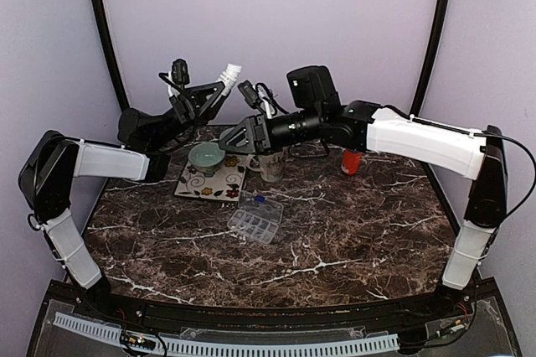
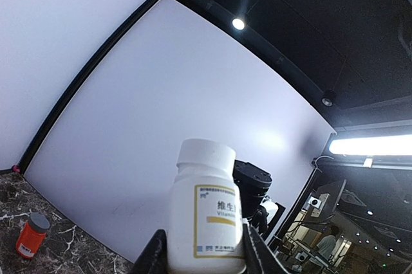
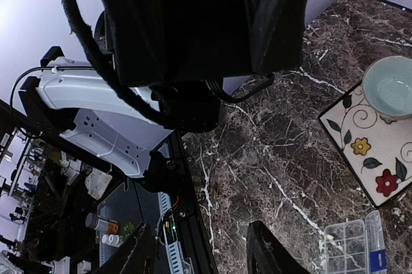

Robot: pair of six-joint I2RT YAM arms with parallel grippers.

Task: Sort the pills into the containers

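Observation:
A white vitamin bottle [image 2: 209,210] with its white cap on is held up in the air by my left gripper [image 1: 219,89], shut around its lower body. In the top view the bottle [image 1: 229,78] tilts up to the right. My right gripper [image 1: 228,141] stands just right of and below it, apart from it, fingers [image 3: 261,248] spread and nothing between them. Below lies the clear pill box [image 1: 255,218] with several compartments, its lid open. A red bottle [image 1: 351,161] with a grey cap stands to the right in the top view, and at the left in the left wrist view.
A green bowl [image 1: 206,155] sits on a flowered tile [image 1: 201,186]; a second bowl is mostly hidden behind my right gripper. The mug [image 1: 271,168] is partly covered by the right arm. The front and right of the marble table [image 1: 360,240] are otherwise clear.

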